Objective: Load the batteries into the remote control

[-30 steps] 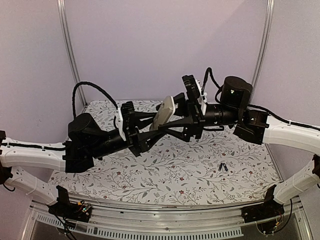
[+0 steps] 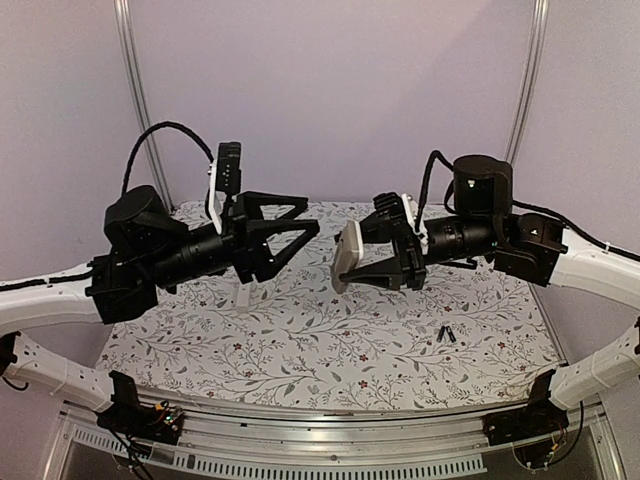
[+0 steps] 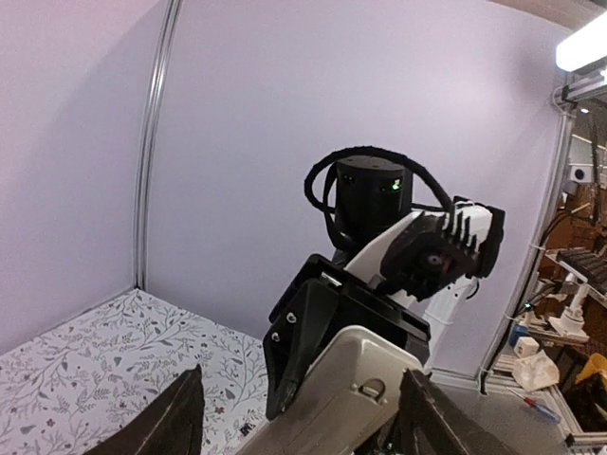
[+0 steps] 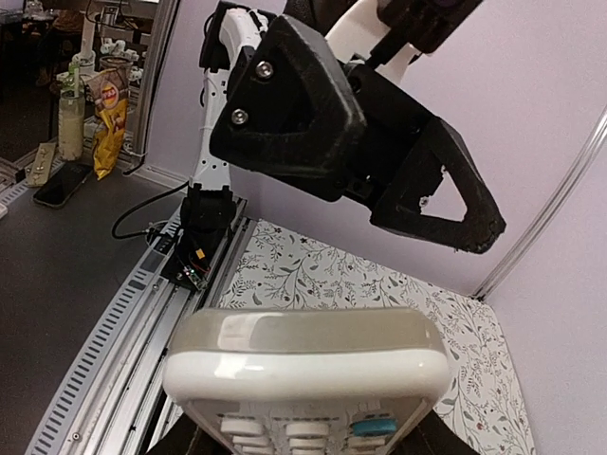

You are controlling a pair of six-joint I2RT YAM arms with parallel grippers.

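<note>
The remote control [image 2: 347,256] is held off the table by my right gripper [image 2: 358,257], which is shut on it. In the right wrist view, one end of the remote [image 4: 303,370] shows its white and grey casing and some buttons. The left wrist view shows the pale casing of the remote [image 3: 327,408] and a small round fitting. My left gripper [image 2: 309,217] stands open and empty, a short gap to the left of the remote. Two small dark batteries [image 2: 446,334] lie on the table at the right. Whether the remote's battery bay is open cannot be seen.
A small white piece [image 2: 242,296] lies on the table below the left arm. The patterned table top [image 2: 300,350] is otherwise clear at the front. Metal rails [image 2: 330,428] run along the near edge.
My left gripper was around the remote; it has opened and drawn away to the left and upward. The right gripper has shifted slightly right with the remote in it. The batteries have not moved.
</note>
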